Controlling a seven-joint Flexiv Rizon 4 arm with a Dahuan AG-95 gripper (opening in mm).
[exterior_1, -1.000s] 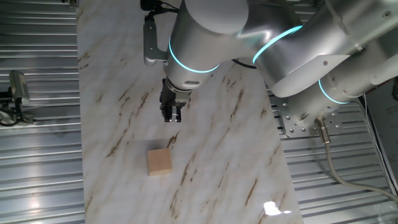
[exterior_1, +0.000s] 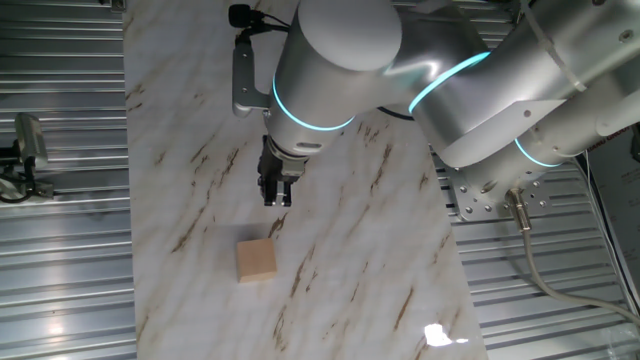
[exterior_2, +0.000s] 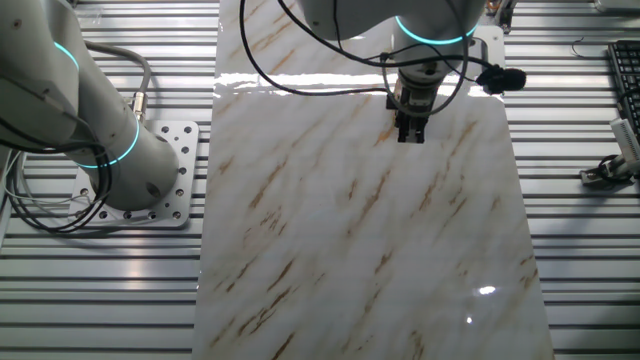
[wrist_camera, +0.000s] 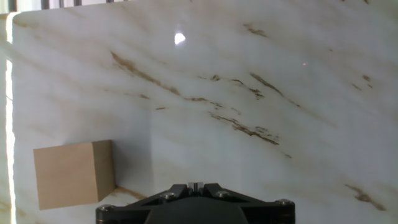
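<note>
A plain wooden block (exterior_1: 256, 260) lies on the marble-patterned tabletop (exterior_1: 340, 290), left of centre in exterior view 1. The same block (wrist_camera: 67, 176) shows at the lower left of the wrist view, apart from the fingers. My gripper (exterior_1: 277, 201) hangs over the table, away from the block and on its upper side in exterior view 1. At the bottom edge of the wrist view, the gripper has its fingertips together, with nothing seen between them. In exterior view 2 the gripper (exterior_2: 411, 138) shows near the top, and no block is visible there.
Clear tabletop surrounds the block. Ribbed metal panels (exterior_1: 65, 265) border the table. A small bracketed device (exterior_1: 28, 155) stands off its left side, and the arm's base plate (exterior_2: 183, 160) sits beside the table in exterior view 2.
In exterior view 1 the gripper has shifted slightly downward in the picture, a little closer to the block. The block lies where it was.
</note>
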